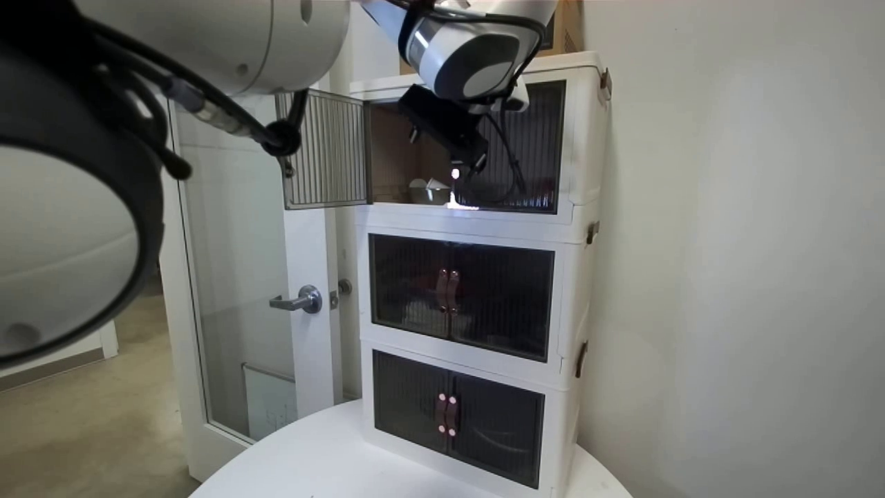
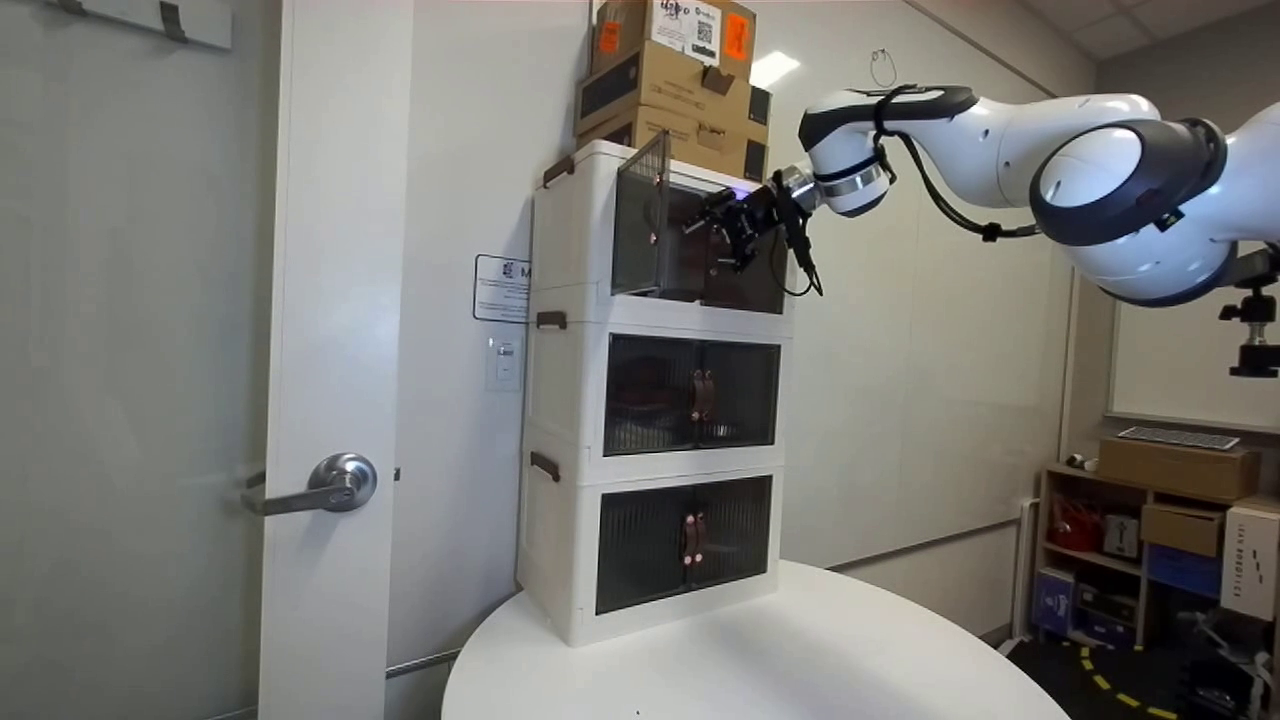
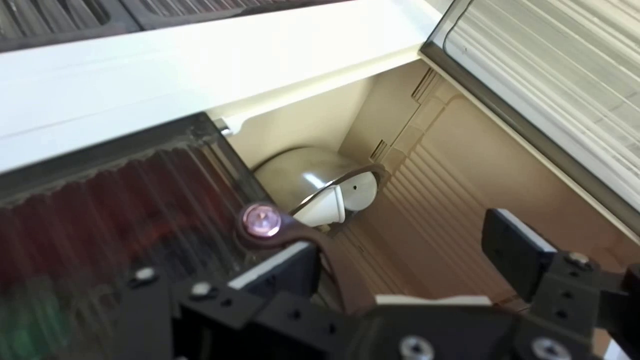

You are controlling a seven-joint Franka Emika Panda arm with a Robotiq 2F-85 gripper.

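Observation:
My gripper is open at the top cabinet's front, its two fingers well apart in the wrist view. The brown strap handle of the shut right-hand door runs between them, close to the left finger. Whether it touches that finger, I cannot tell. The left-hand door of the top cabinet stands swung open. Inside lie a shiny rounded bowl and a white cup-like piece. In exterior view 2 the gripper appears just right of the open door.
Two more cabinet sections, with middle doors and bottom doors shut, are stacked below on a round white table. Cardboard boxes sit on top. The table's front part is clear.

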